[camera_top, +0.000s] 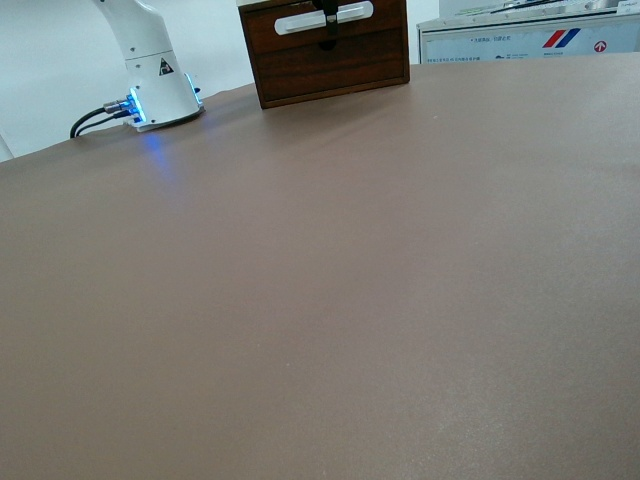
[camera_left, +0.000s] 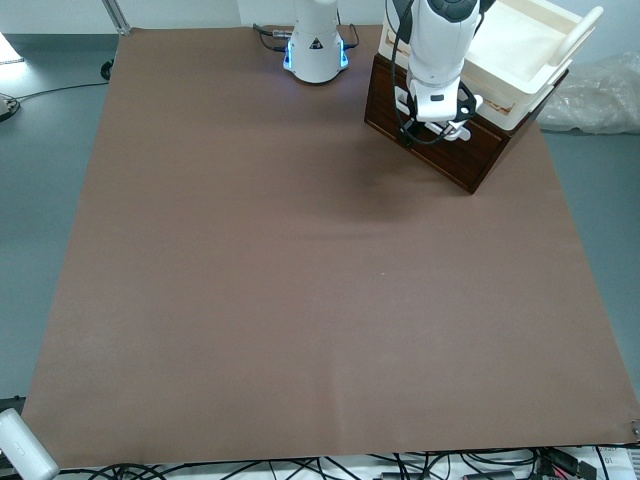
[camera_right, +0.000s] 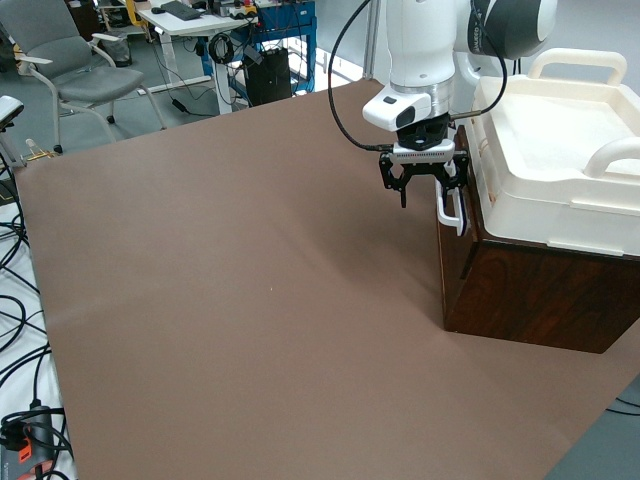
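Note:
The arm's black gripper (camera_right: 424, 186) hangs just in front of a dark wooden drawer box (camera_right: 540, 300), at its white handle, in the right view. In the top view a black finger (camera_top: 330, 22) crosses the white bar handle (camera_top: 295, 22) on the box front (camera_top: 328, 70). I cannot tell whether the fingers are open or shut on the handle. A white plastic tray (camera_right: 555, 170) sits on top of the box, also visible in the left view (camera_left: 520, 40).
The brown tabletop (camera_left: 330, 280) is bare. The white robot base (camera_left: 316, 55) with cables stands at the back edge. Cables and equipment line the near edge in the left view; a chair and desk stand beyond the table in the right view.

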